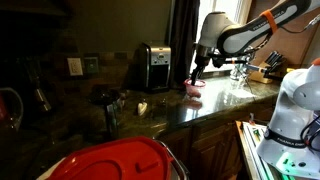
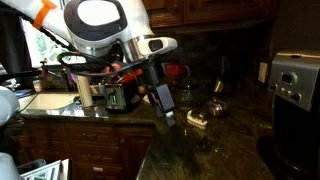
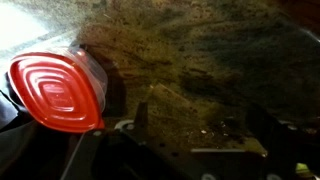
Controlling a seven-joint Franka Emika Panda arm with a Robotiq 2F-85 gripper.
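Observation:
Over the dark countertop, my gripper points down with its fingers spread apart and nothing between them. A clear container with a red lid stands to the left of the fingers in the wrist view, apart from them. From exterior view 1, the gripper is above the counter's far right part, and a reddish container shows just below it. In exterior view 2, the gripper hangs in front of the counter; I cannot make out the red-lidded container there.
A silver and black appliance stands against the wall, seen large at the right in exterior view 2. A small pale item lies near a metal pot. A large red object fills the front of exterior view 1. Bare counter lies under the gripper.

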